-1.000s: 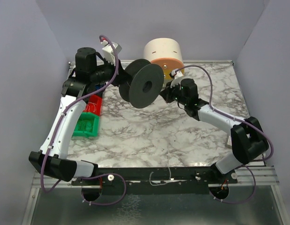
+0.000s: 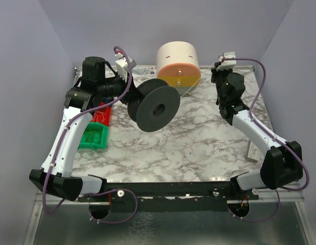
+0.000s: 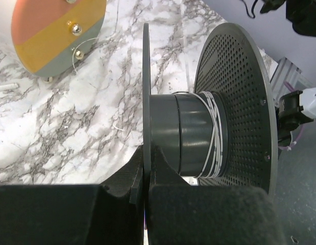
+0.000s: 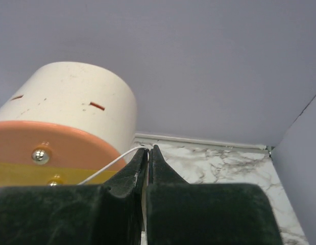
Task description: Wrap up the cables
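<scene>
My left gripper is shut on the near flange [image 3: 146, 76] of a dark grey spool [image 2: 159, 108], which hangs above the marble table. Several loops of white cable [image 3: 217, 138] lie around the spool's hub, close to the far perforated flange [image 3: 239, 97]. At the back right, my right gripper is shut on a thin white cable [image 4: 114, 162] that runs into its fingertips from the lower left. In the top view, part of this cable [image 2: 191, 88] shows between the spool and the drum; its path behind the flange is hidden.
A white drum with a striped orange and yellow face [image 2: 178, 58] stands at the back centre. Green [image 2: 93, 139] and red [image 2: 101, 115] baskets sit at the left. A pale block [image 2: 253, 151] lies at the right edge. The front middle of the table is clear.
My right gripper has travelled from beside the spool to the back right. The held spool has dipped slightly. A white strand at the front edge a second ago is gone from there.
</scene>
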